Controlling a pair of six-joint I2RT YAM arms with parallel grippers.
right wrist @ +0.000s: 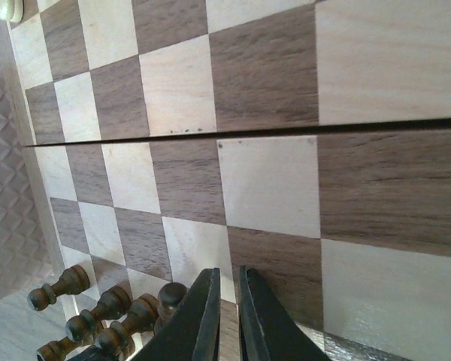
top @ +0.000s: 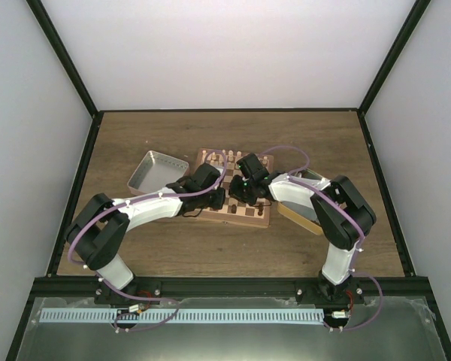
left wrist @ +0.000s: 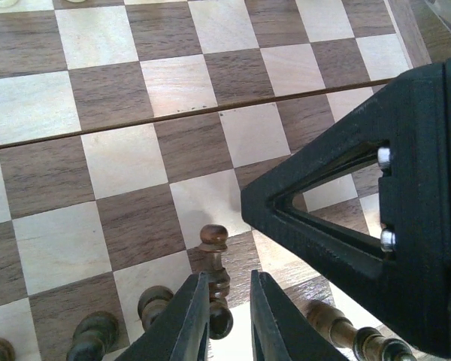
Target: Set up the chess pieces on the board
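The chessboard (top: 233, 216) lies mid-table, pale pieces standing along its far side and dark pieces on the near side. In the left wrist view a dark piece (left wrist: 216, 278) sits just beyond my left gripper, whose fingers are parted; others (left wrist: 90, 338) line the bottom edge. My right gripper is low over the near half, fingertips close together; whether they grip anything is hidden. Several dark pieces (right wrist: 114, 303) are beside it at lower left. In the left wrist view the right gripper's black body covers the right side.
A metal tray (top: 139, 180) is left of the board, and a yellow-sided box (top: 301, 218) is at its right, partly under the right arm. Both grippers crowd over the board, close to each other. The back of the table is clear.
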